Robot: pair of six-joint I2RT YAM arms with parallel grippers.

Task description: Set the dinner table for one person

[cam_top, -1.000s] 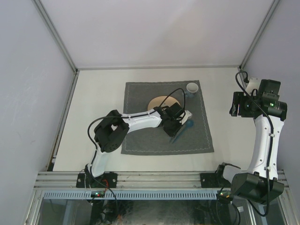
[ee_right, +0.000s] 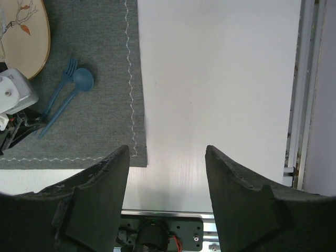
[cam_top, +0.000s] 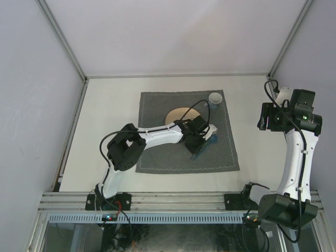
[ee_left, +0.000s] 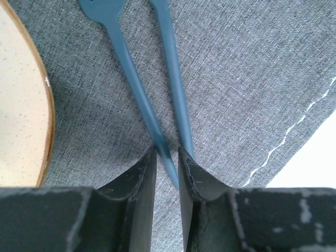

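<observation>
A dark grey placemat (cam_top: 163, 164) carries a round wood-rimmed plate (cam_top: 176, 114), a cup (cam_top: 215, 98) and blue cutlery. In the left wrist view the fork (ee_left: 137, 89) lies beside the plate's rim, with the spoon's handle (ee_left: 177, 89) just right of it. My left gripper is low over the mat, fingers slightly open around the fork's handle end; contact cannot be told. The fork's tines (ee_right: 71, 67) and spoon's bowl (ee_right: 83, 79) show in the right wrist view. There my right gripper stands open and empty, well right of the mat.
My left arm (cam_top: 160, 136) crosses the mat and covers part of the plate. Bare white table (ee_right: 210, 79) lies right of the mat, and more is free on the left. A metal rail (cam_top: 178, 203) runs along the front edge.
Almost nothing differs in the top view. The left gripper has shifted very slightly over the cutlery handles; plate, cup and right arm look still.
</observation>
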